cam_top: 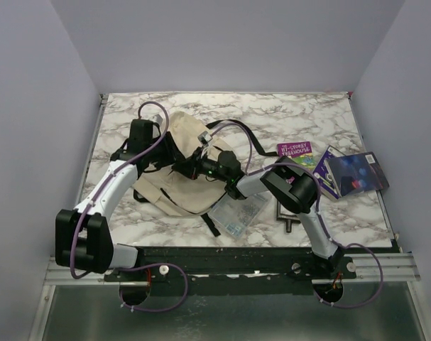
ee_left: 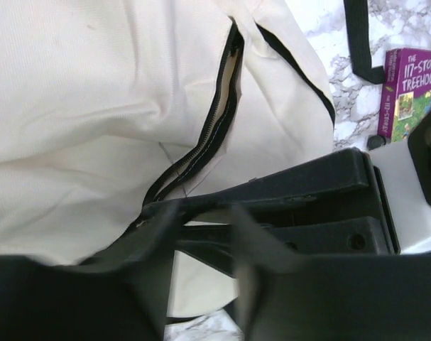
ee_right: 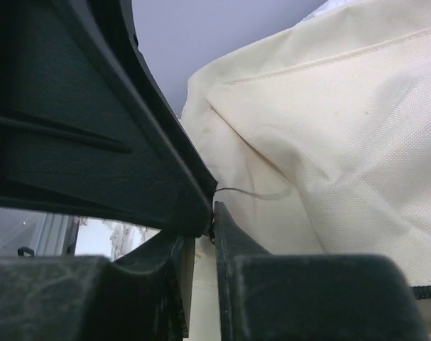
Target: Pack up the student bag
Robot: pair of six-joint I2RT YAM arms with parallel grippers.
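Note:
The cream bag (cam_top: 158, 199) lies open-side up on the marble table, its black zip (ee_left: 219, 106) in view. My left gripper (cam_top: 172, 153) and my right gripper (cam_top: 187, 170) are close together over its middle. In the left wrist view the right gripper's black fingers (ee_left: 286, 190) lie across the zip, with the left's own fingertips blurred below. In the right wrist view a dark finger of the other arm fills the upper left, and a thin cord shows by the fingertips. I cannot tell what either gripper holds.
The pink book (cam_top: 295, 149), dark folders (cam_top: 353, 174) and a dark case (cam_top: 288, 219) lie to the right. A clear plastic case (cam_top: 236, 217) sits at the front middle. The back of the table is clear.

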